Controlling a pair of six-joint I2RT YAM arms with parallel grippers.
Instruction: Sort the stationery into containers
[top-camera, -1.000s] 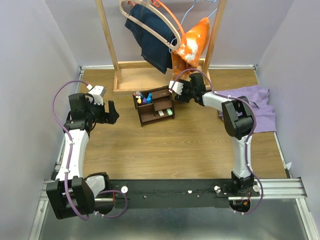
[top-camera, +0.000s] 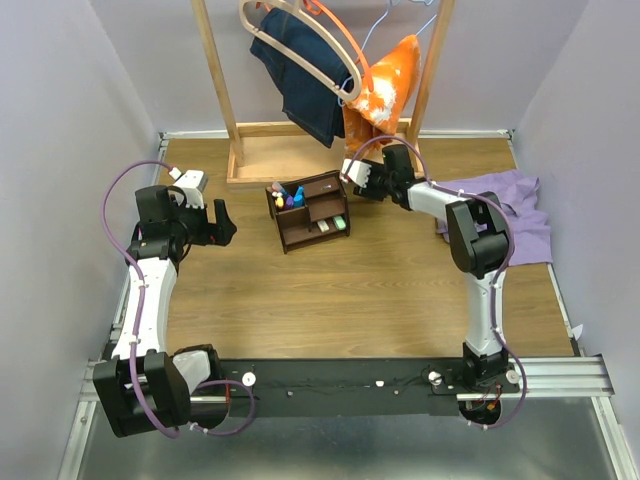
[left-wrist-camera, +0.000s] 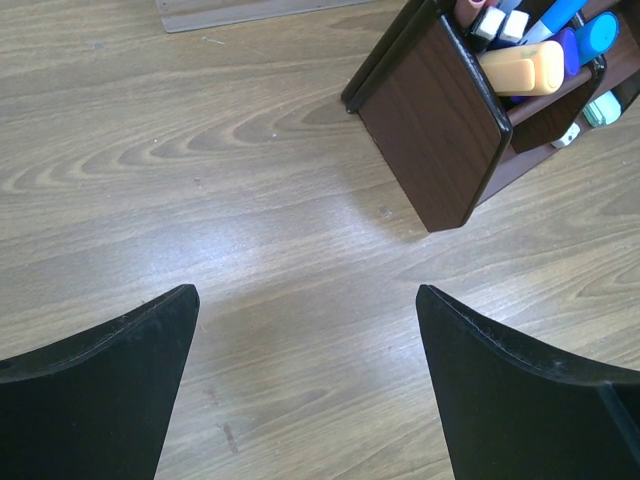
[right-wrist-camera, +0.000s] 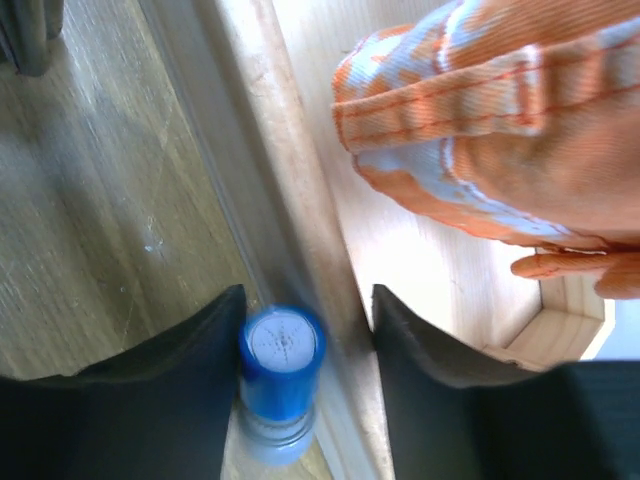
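A dark wooden organizer (top-camera: 310, 230) holds pens, highlighters and erasers in its compartments; its side panel (left-wrist-camera: 430, 130) shows in the left wrist view. My left gripper stands open over bare floor, left of the organizer. My right gripper is right of the organizer at the wooden stand's base, part open around an upright blue-capped cylinder (right-wrist-camera: 282, 362) that stands between its fingers along the metal strip. Whether the fingers press on it is unclear.
A wooden stand (top-camera: 275, 155) with hanging jeans and an orange garment (right-wrist-camera: 480, 110) fills the back. A purple cloth (top-camera: 525, 230) lies at the right. The floor in front of the organizer is clear.
The right arm has shifted very slightly near the stand's base. The left arm has shifted slightly left, and the organizer looks unchanged.
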